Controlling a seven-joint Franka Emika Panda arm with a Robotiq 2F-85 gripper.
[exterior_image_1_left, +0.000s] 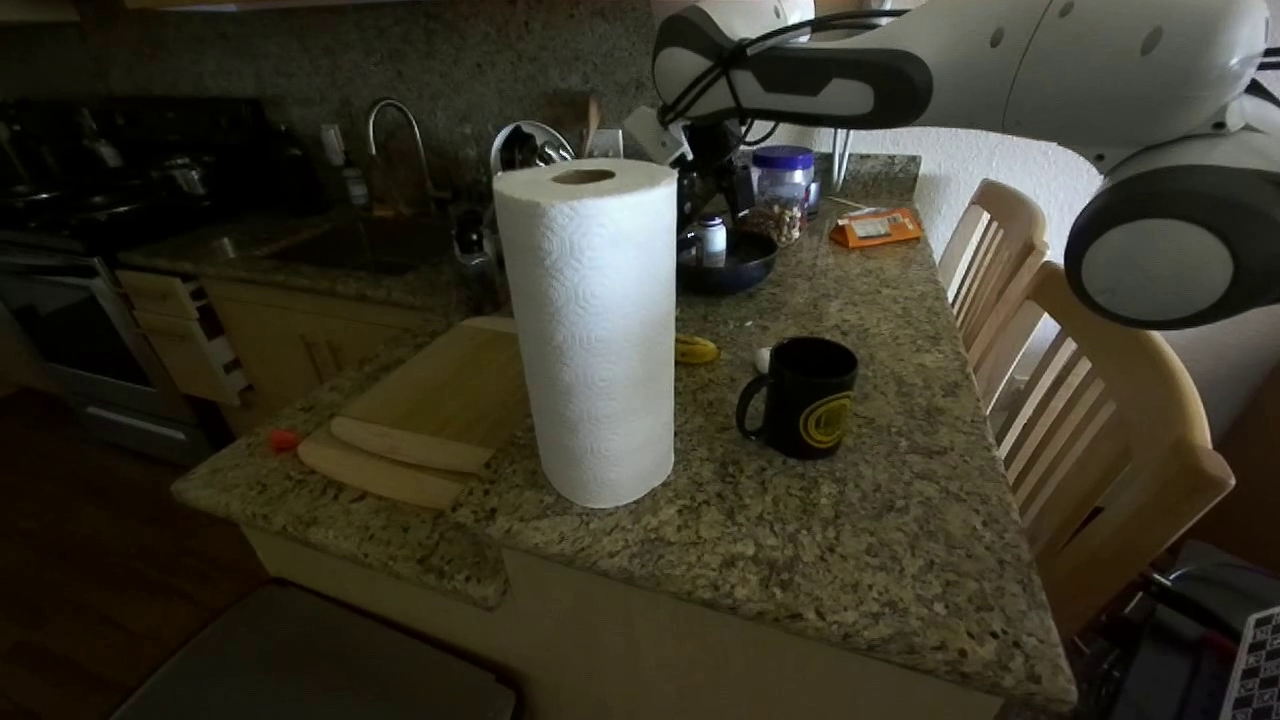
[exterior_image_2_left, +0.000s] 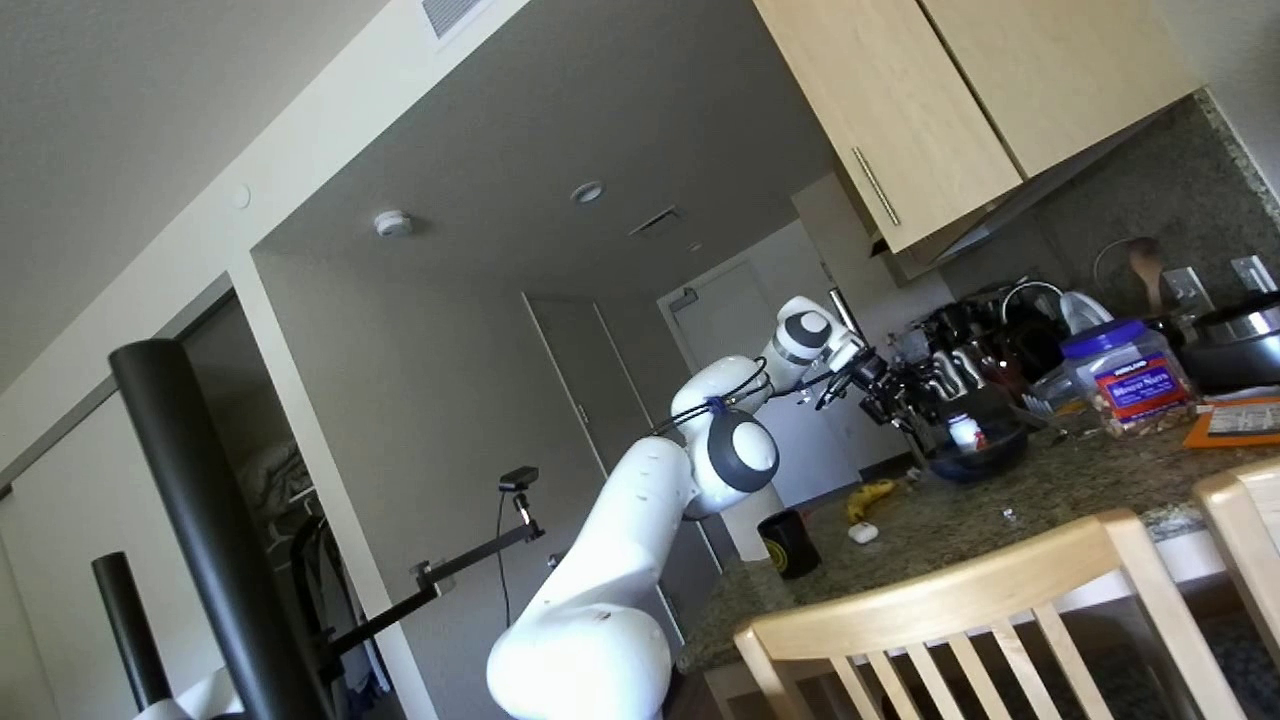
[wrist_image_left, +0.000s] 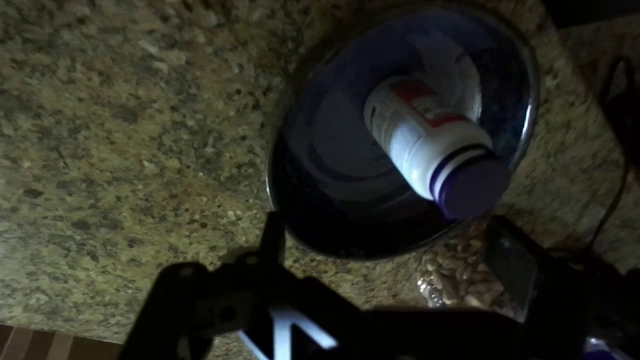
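A white pill bottle (wrist_image_left: 414, 132) with a purple cap and a red-marked label leans inside a dark bowl (wrist_image_left: 336, 234) in the wrist view. From exterior view 1 the same bottle (exterior_image_1_left: 711, 244) shows above the rim of the bowl (exterior_image_1_left: 734, 280) at the back of the counter. My gripper is open, its fingers (wrist_image_left: 273, 240) spread wide with nothing held between them. In the wrist view the bottle appears beyond the fingertips, apart from them. Exterior view 2 shows the gripper (exterior_image_2_left: 882, 402) above and beside the bowl; its fingertips are hard to make out there.
A purple-lidded nut jar (exterior_image_1_left: 782, 192) stands behind the bowl, near an orange packet (exterior_image_1_left: 876, 228). A paper towel roll (exterior_image_1_left: 600, 348), black mug (exterior_image_1_left: 812, 398), banana (exterior_image_1_left: 695, 349) and cutting boards (exterior_image_1_left: 444, 390) occupy the nearer counter. Bare granite (exterior_image_1_left: 840, 540) lies in front of the mug.
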